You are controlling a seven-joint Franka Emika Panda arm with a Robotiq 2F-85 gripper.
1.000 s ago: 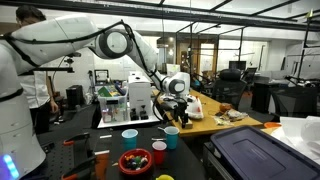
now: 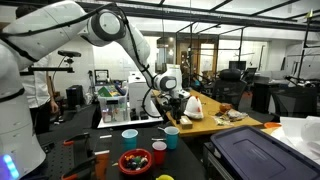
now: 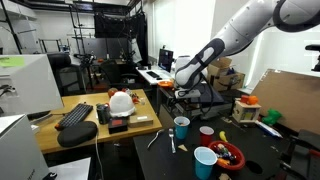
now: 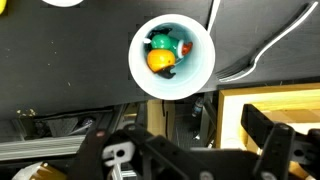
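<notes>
My gripper [image 2: 173, 104] hangs above a light blue cup [image 2: 171, 136], clear of its rim. From the wrist, the cup [image 4: 192, 83] appears upright and holds small green, orange and red things [image 4: 161, 58]. The open gripper has its fingers spread at the lower edge of that view, with nothing held between them. In the second exterior view the gripper [image 3: 181, 98] is over the cup [image 3: 181, 131] at the far side of the group. A fork [image 4: 267, 46] lies beside the cup on the dark surface.
A second blue cup [image 3: 205, 166], a red cup [image 2: 159, 154] and a filled red bowl [image 2: 134, 170] stand nearby. Behind are a wooden table [image 3: 144, 114] with clutter and, to the right, a large dark lidded bin [image 2: 262, 155].
The arm's hand has shifted slightly and tilted over the cup's area. The cups and the bowl have stayed in place.
</notes>
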